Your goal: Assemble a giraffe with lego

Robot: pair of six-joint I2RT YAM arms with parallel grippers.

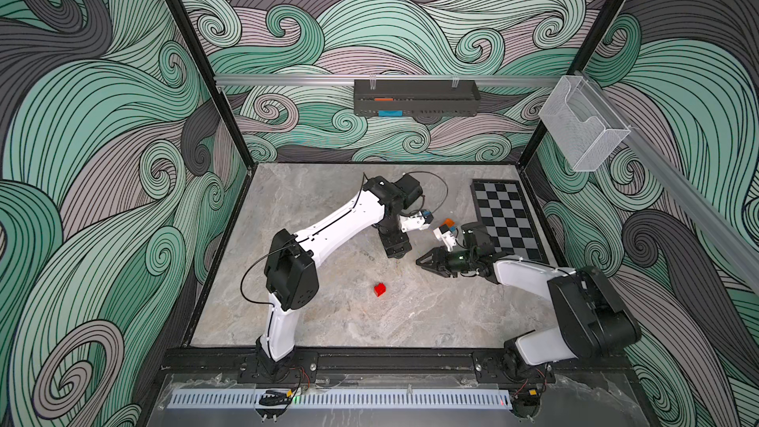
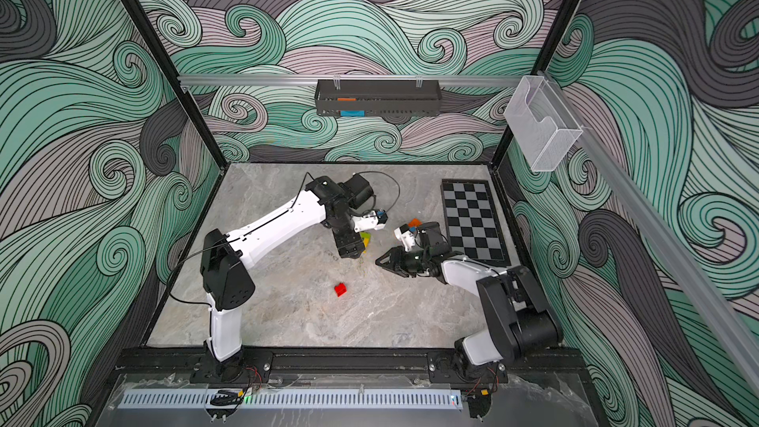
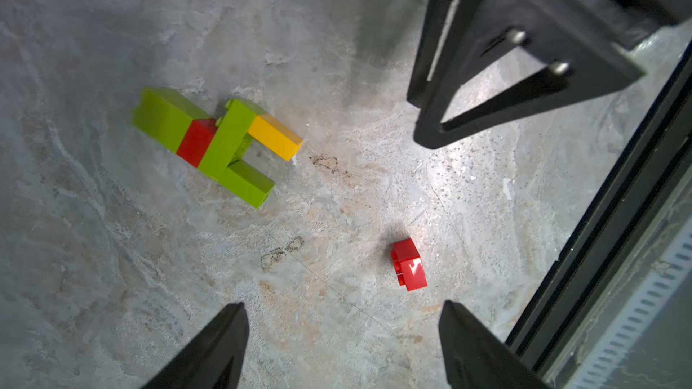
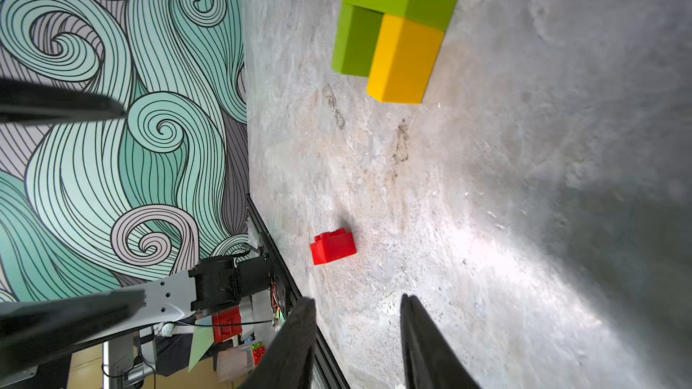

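Note:
An assembly of green, red and yellow bricks [image 3: 230, 137] lies on the table, below my left gripper; in the top left view it is mostly hidden behind that arm. A loose red brick [image 3: 409, 266] lies apart from it, toward the front. My left gripper's fingers are apart, with nothing between them. My right gripper is low, to the right of the assembly; its fingertips show a little apart, and I see nothing held between them.
A checkered board [image 1: 502, 209] lies at the right, with an orange item [image 2: 414, 223] beside it behind the right arm. The left and front areas of the table are mostly clear.

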